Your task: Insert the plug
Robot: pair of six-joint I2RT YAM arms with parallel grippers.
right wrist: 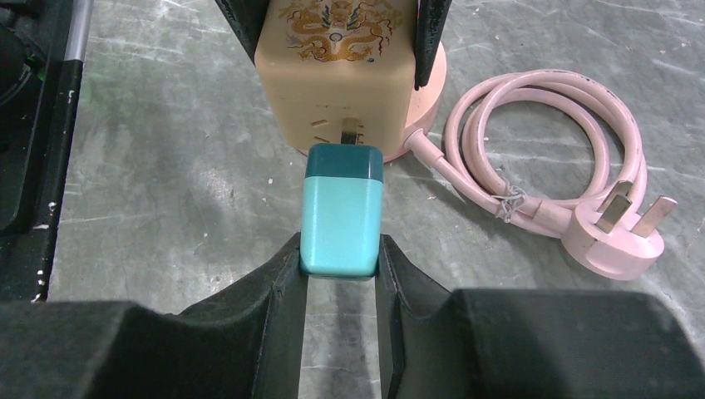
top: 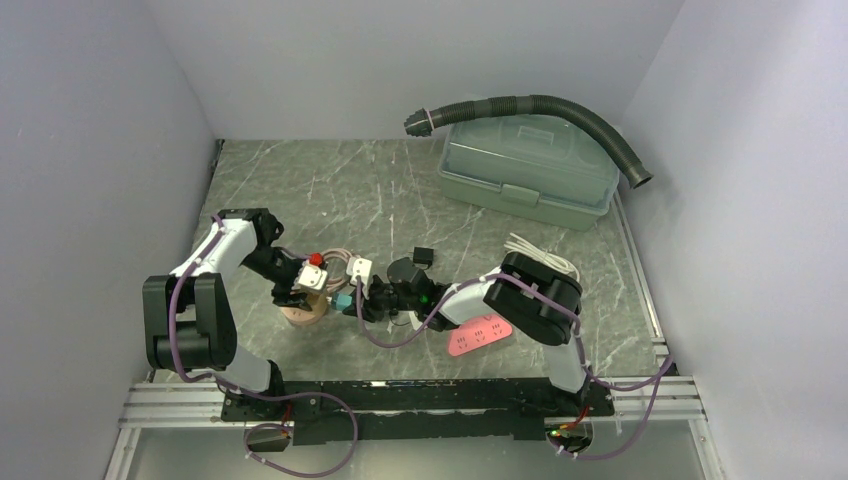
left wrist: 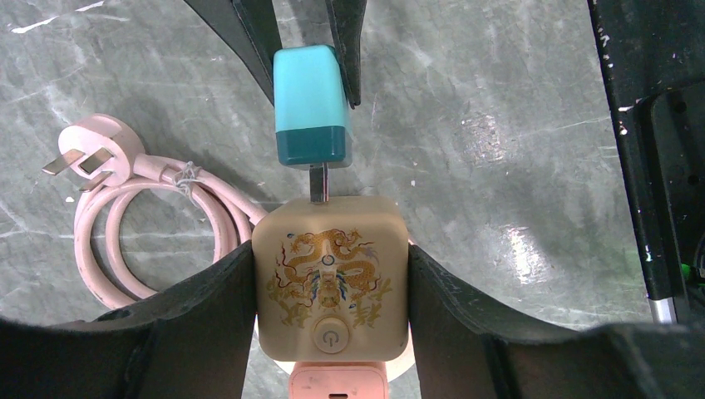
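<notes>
A cream socket block point(left wrist: 330, 287) with a gold dragon print stands on a round pink base point(right wrist: 431, 83). My left gripper is part open around the block, one finger at each side. My right gripper is shut on a teal plug point(right wrist: 342, 216) with a dark teal front. Metal prongs point(left wrist: 318, 184) show in the narrow gap between plug and block. Their tips meet the block's slotted side; whether they have entered a slot I cannot tell. The plug points straight at that side.
Beside the block lies a coiled pink cable point(right wrist: 611, 116) ending in its own plug point(right wrist: 613, 249). A pink socket strip point(top: 480, 335) sits under the right arm. A black cube point(top: 423, 256), white cable point(top: 540, 255) and green toolbox point(top: 530, 165) lie beyond.
</notes>
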